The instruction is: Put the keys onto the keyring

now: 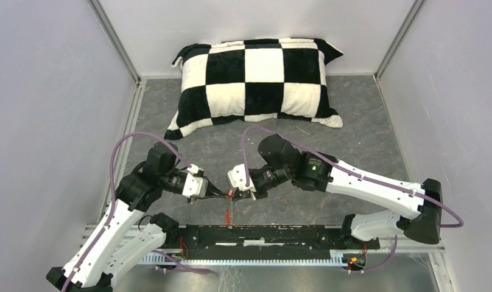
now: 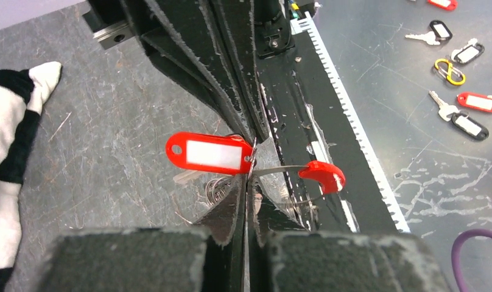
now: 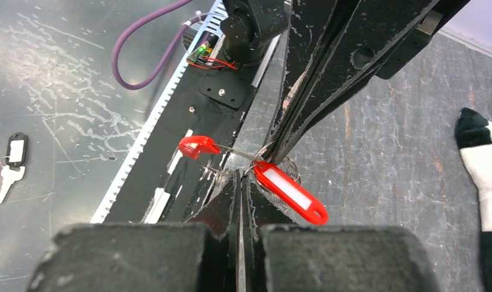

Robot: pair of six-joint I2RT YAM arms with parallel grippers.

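My left gripper and right gripper meet tip to tip low in the middle of the top view, both shut. At their tips is a metal ring cluster (image 2: 214, 190) with a red key tag (image 2: 213, 152) (image 3: 290, 191) and a red grip (image 2: 321, 176) (image 3: 196, 146) on a flat metal ring. The ring and tag lie right at the fingertips; which fingers pinch which part, if any, I cannot tell.
A checkered pillow (image 1: 264, 85) fills the back. The grey floor around the arms is clear. Beyond the front rail, loose keys (image 2: 443, 109) with tags and a yellow carabiner (image 2: 449, 72) lie on the metal surface.
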